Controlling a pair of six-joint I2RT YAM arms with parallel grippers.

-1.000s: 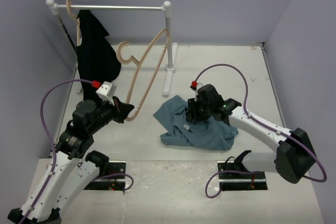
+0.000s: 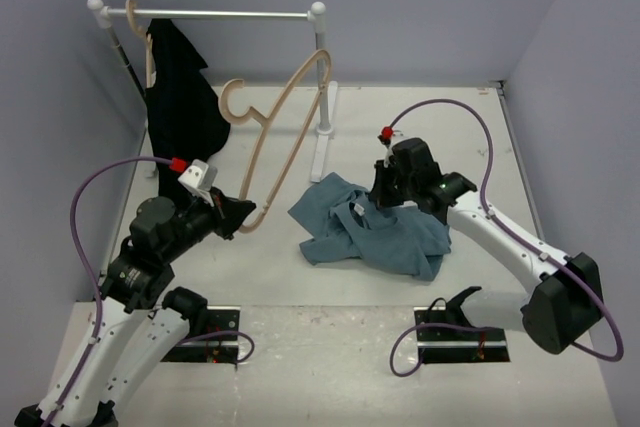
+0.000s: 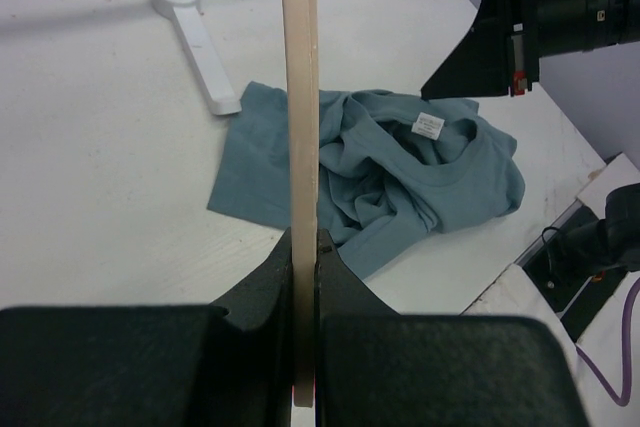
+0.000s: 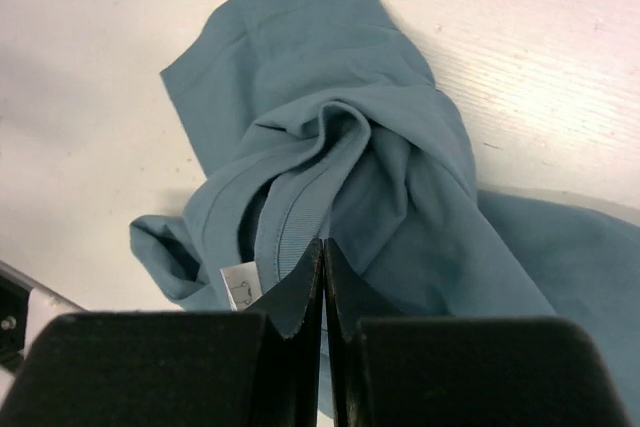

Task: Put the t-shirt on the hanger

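The wooden hanger (image 2: 262,152) is held up at the left, hook toward the upper left, with my left gripper (image 2: 238,215) shut on its lower bar. In the left wrist view the hanger (image 3: 302,127) runs upright between the fingers. A blue-grey t-shirt (image 2: 395,247) lies crumpled on the table, its white label (image 3: 428,125) showing near the collar. My right gripper (image 2: 380,197) is at the collar; in the right wrist view its fingertips meet beside the label (image 4: 242,285), shut on a fold of the t-shirt (image 4: 290,227). The pinched cloth itself is mostly hidden.
A white rack (image 2: 220,15) stands at the back left, with a black garment (image 2: 182,97) on another hanger. Its foot (image 2: 321,155) reaches toward the t-shirt. Bare table (image 2: 430,112) lies behind the right arm.
My right gripper has closed and shifted slightly up and right in the top view. The shirt's label and collar have moved up with it. The left arm and hanger have barely moved.
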